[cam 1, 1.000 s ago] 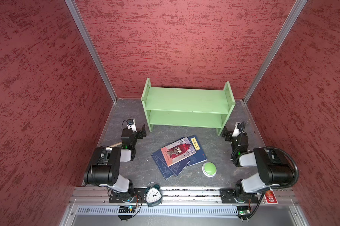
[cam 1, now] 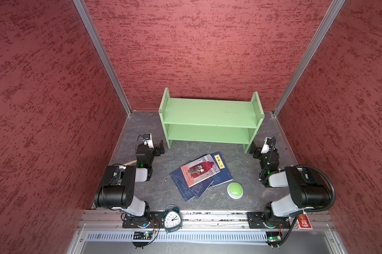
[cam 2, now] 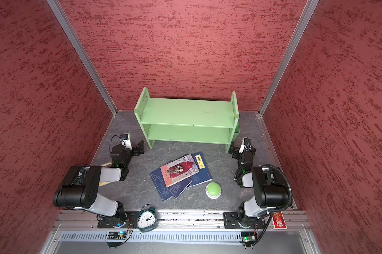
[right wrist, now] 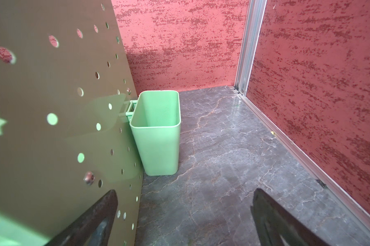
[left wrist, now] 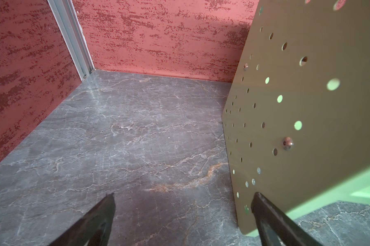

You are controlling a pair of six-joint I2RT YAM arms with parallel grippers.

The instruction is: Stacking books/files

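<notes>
Overlapping books lie in a loose, uneven pile on the table in front of the shelf. On top is a pink-red illustrated book (cam 1: 199,170); under it are a blue book with a yellow title label (cam 1: 224,171) and more dark blue covers (cam 1: 180,185). The green two-level shelf (cam 1: 210,112) stands empty behind them. My left gripper is open and empty beside the shelf's left side panel (left wrist: 291,110). Beside the right side panel (right wrist: 70,123), my right gripper is also open, nothing between its fingers.
A green bin (right wrist: 158,139) hangs on the shelf's right side. A green button (cam 1: 235,190) sits right of the books, and an alarm clock (cam 1: 172,219) stands at the front edge. Bare table lies on both sides of the pile.
</notes>
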